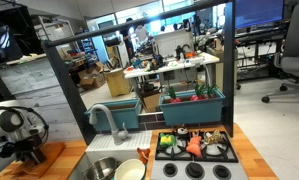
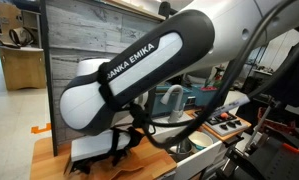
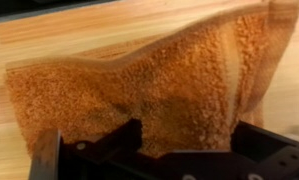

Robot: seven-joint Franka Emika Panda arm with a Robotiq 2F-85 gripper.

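Note:
An orange-brown terry towel [image 3: 119, 100] lies rumpled on the wooden counter and fills most of the wrist view. One part of it rises as a fold toward the upper right. In exterior view 1 the towel [image 1: 52, 155] lies at the counter's left end. My gripper points down right over it, its dark fingers [image 3: 119, 140] apart at the bottom of the wrist view, with towel cloth showing between and beyond them. Where the fingertips meet the cloth is too dark and blurred to make out. In exterior view 2 the arm partly covers the towel [image 2: 139, 160].
Right of the towel is a sink with a grey faucet [image 1: 111, 122] and a pale bowl [image 1: 130, 170]. Farther right stands a stove [image 1: 194, 148] with toys on it. A teal planter box [image 1: 192, 107] sits behind. A grey wall panel [image 2: 94, 75] stands behind the towel.

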